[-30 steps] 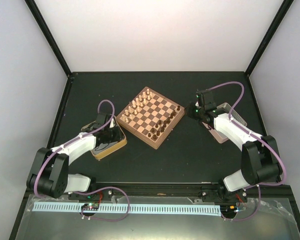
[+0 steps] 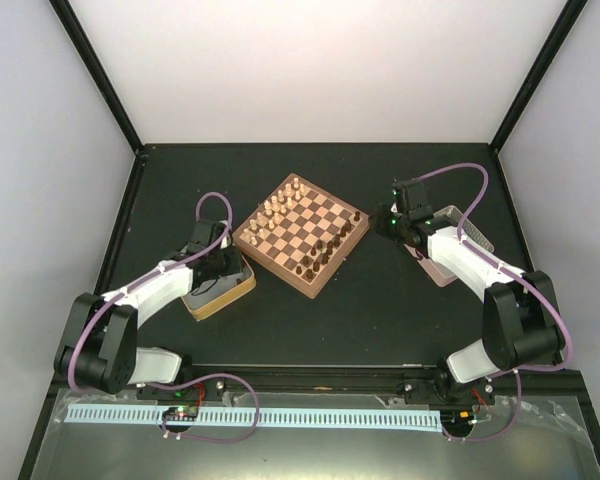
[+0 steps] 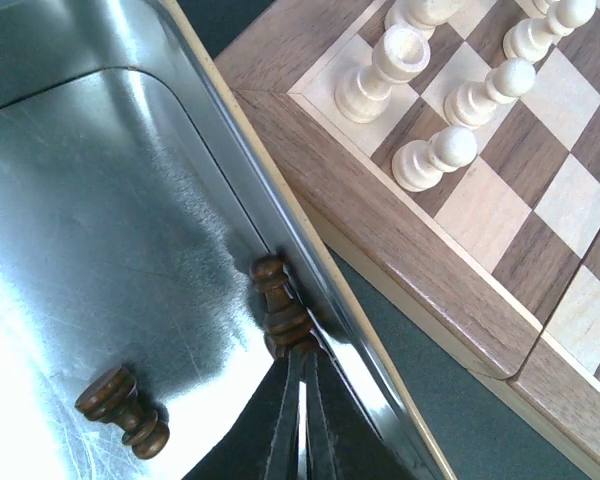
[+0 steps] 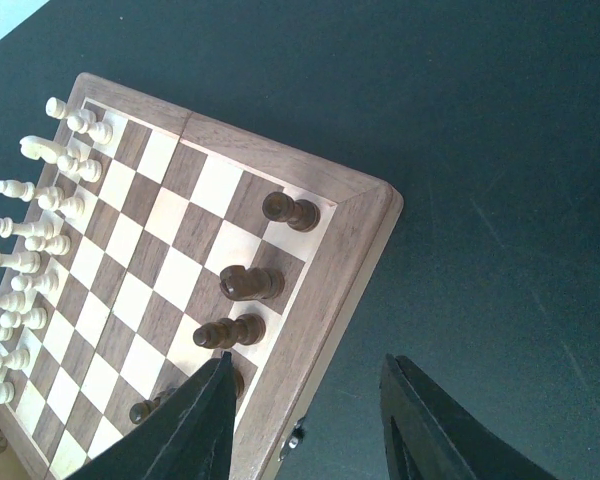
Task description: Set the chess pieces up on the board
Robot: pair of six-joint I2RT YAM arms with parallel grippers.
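Observation:
The wooden chessboard (image 2: 300,250) holds white pieces along its upper-left side and dark pieces along its lower-right side. In the left wrist view my left gripper is low in the metal tray (image 3: 110,200), shut, its tips at a dark piece (image 3: 285,315) lying against the tray wall; none shows held between them. Another dark piece (image 3: 125,410) lies nearby. My right gripper stands apart with empty fingers beside the board's right edge, near dark pieces such as the pawn (image 4: 290,210).
A pink-edged container (image 2: 455,255) sits under the right arm. The dark table (image 2: 380,310) is clear in front of and behind the board.
My left arm has shifted slightly over the tray. The right arm and the pieces on the board show no visible change.

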